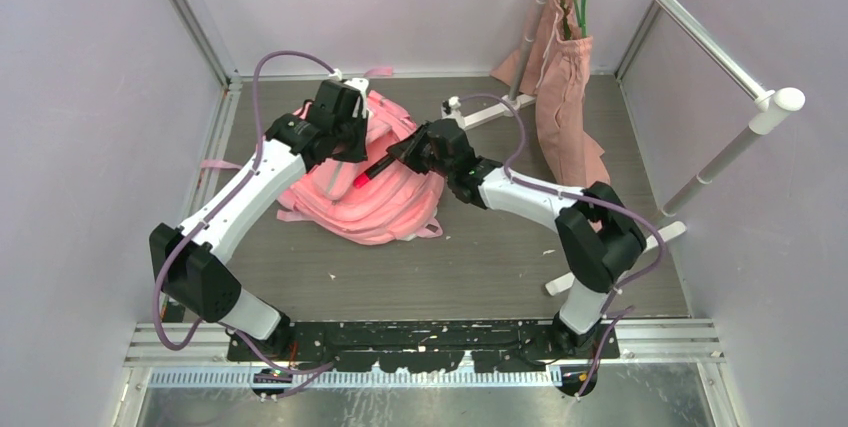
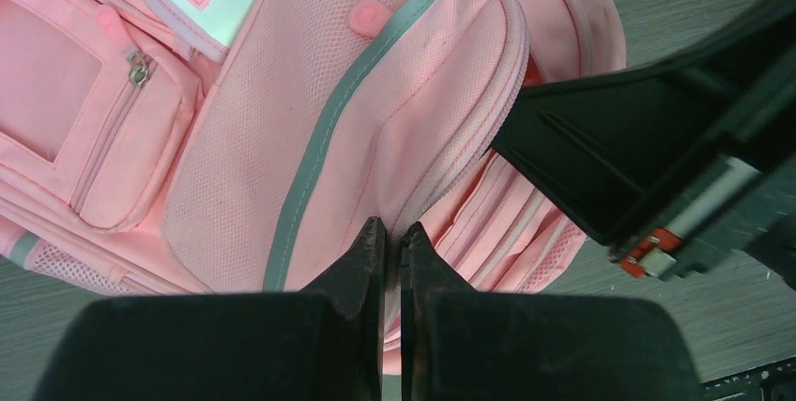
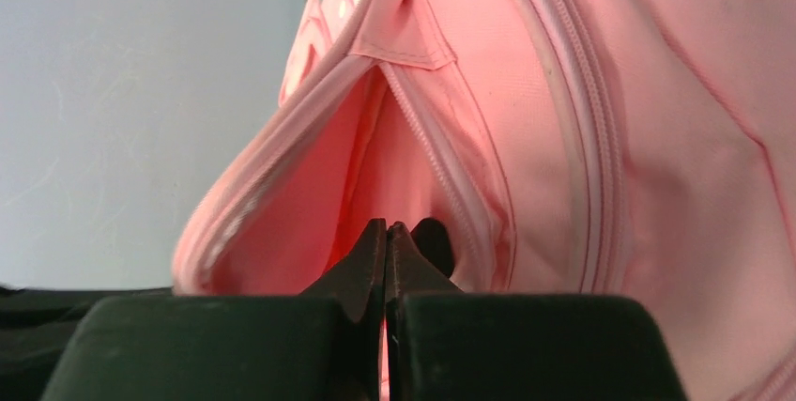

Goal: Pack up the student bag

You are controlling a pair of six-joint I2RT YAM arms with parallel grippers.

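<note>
The pink student bag (image 1: 365,212) lies on the floor between both arms. In the left wrist view my left gripper is shut on the bag's fabric edge (image 2: 436,166), beside a pale mesh panel. My right gripper (image 1: 395,150) reaches into the bag from the right, shut on a dark item with a red end (image 1: 363,179). In the right wrist view the right gripper sits inside a zipped opening (image 3: 441,157), with a black rounded end (image 3: 432,241) just behind its tips. The rest of that item is hidden.
A salmon cloth apron-like bag (image 1: 565,107) hangs on a white pipe rack (image 1: 725,47) at the right. Walls enclose the floor on the back and sides. The floor in front of the bag (image 1: 400,277) is clear.
</note>
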